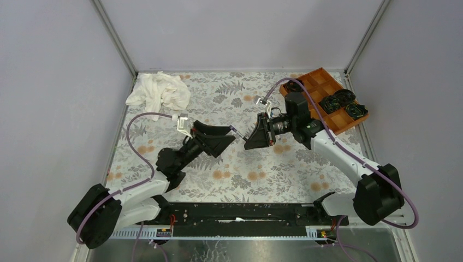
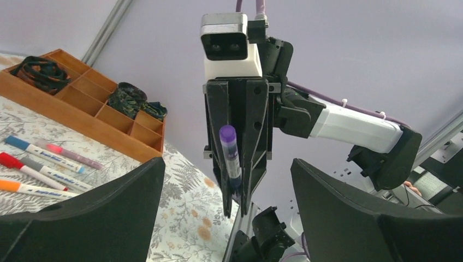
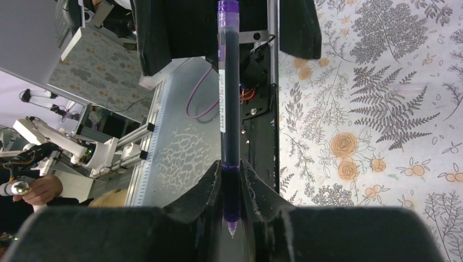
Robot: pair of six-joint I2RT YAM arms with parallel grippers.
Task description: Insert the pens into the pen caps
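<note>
In the top view my left gripper [image 1: 225, 136] stands open, its fingers around the space at the end of a purple pen [image 1: 238, 132], with nothing seen gripped. My right gripper [image 1: 252, 140] is shut on that pen, which points toward the left gripper. In the left wrist view the pen [image 2: 230, 153] stands upright in the right gripper, beyond the wide-apart left fingers. The right wrist view shows the purple pen [image 3: 229, 109] with its bare tip below the fingers and the other end up by the left gripper. Loose pens [image 2: 49, 174] lie on the table.
A wooden divided tray [image 1: 314, 87] with dark coiled items sits at the back right. A white cloth [image 1: 158, 93] lies at the back left. The front middle of the patterned table [image 1: 240, 180] is clear.
</note>
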